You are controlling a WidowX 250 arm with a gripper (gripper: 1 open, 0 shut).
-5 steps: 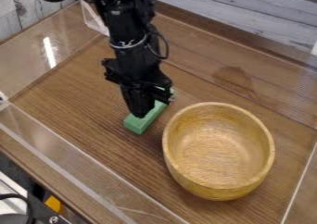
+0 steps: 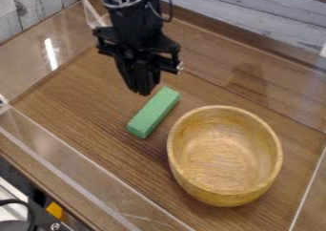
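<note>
A green rectangular block [image 2: 152, 112] lies on the wooden table, left of a large yellow bowl [image 2: 224, 154]. The black gripper [image 2: 137, 82] hangs above and behind the block, apart from it. Its dark fingers point down, and I cannot make out clearly how far apart they are or anything held between them.
The wooden table [image 2: 76, 120] is clear to the left of the block and at the back right. A pale rim runs along the table's edges, and cables lie at the lower left corner.
The gripper has moved up and back, away from the green block, which is now in fuller view. The bowl has not moved.
</note>
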